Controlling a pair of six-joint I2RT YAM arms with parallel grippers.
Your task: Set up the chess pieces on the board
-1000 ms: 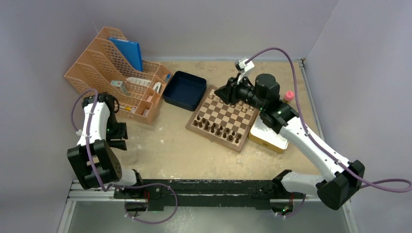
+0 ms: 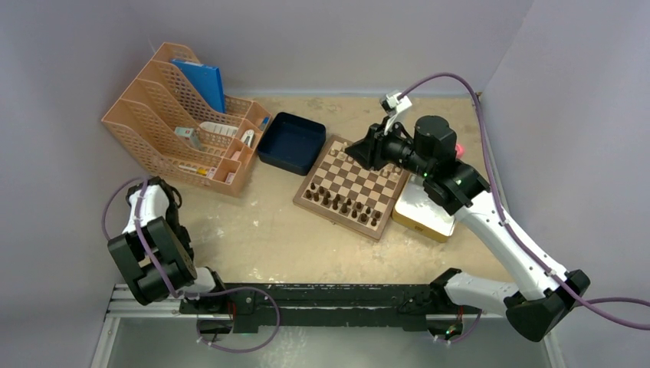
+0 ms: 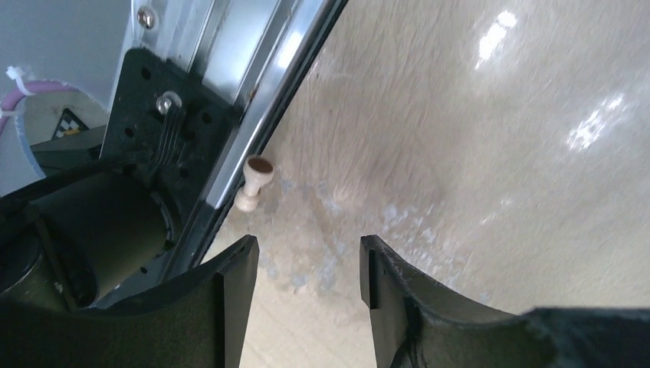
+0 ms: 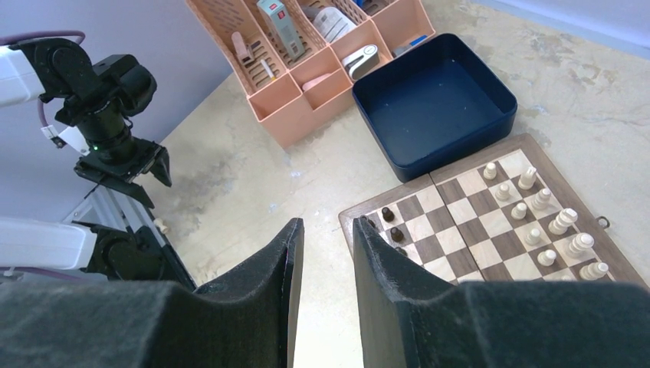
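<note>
A wooden chessboard (image 2: 350, 185) sits mid-table, dark pieces (image 2: 335, 203) along its near side, white pieces (image 4: 563, 220) along its far side. A lone white piece (image 3: 254, 182) lies on the table against the metal rail, ahead of my left gripper, whose fingers are apart and empty, low at the table's left edge. My right gripper is raised over the board's far part; its fingers are apart with nothing visible between them.
A navy tray (image 2: 291, 143) is beside the board. A tan organizer (image 2: 157, 115) fills the back left. A yellow box (image 2: 418, 228) stands right of the board. The front left table is clear except for the lone white piece.
My left arm has shifted slightly toward the left edge and nearer the front. The right arm has moved a little to the right.
</note>
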